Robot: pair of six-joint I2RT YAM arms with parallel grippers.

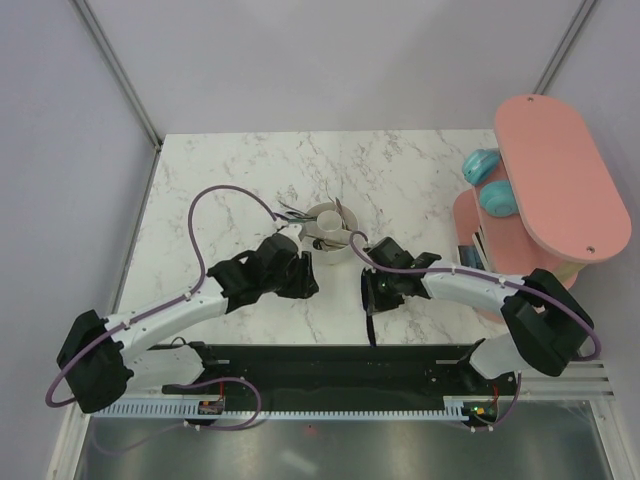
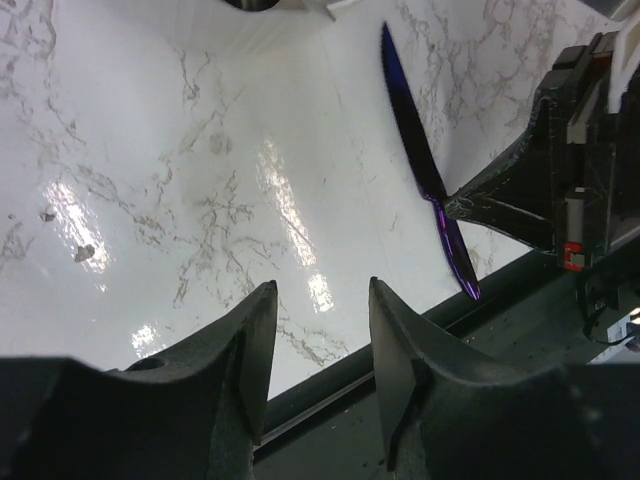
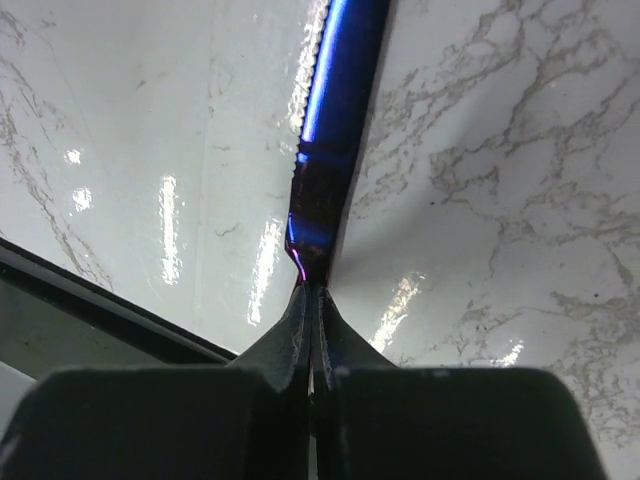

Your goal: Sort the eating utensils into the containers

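A dark, purple-shining knife lies on the marble table, its far end toward the white round container. At the knife's narrow neck my right gripper is shut, fingertips touching it; no clear thickness shows between them. The blade stretches away ahead of the tips. Left of the knife, my left gripper is open above the table, nothing between its fingers. Several utensils and a white cup stand in the container.
A pink rack holding teal cups stands at the right. The dark front rail borders the table near the knife's near end. The table's left and back areas are clear.
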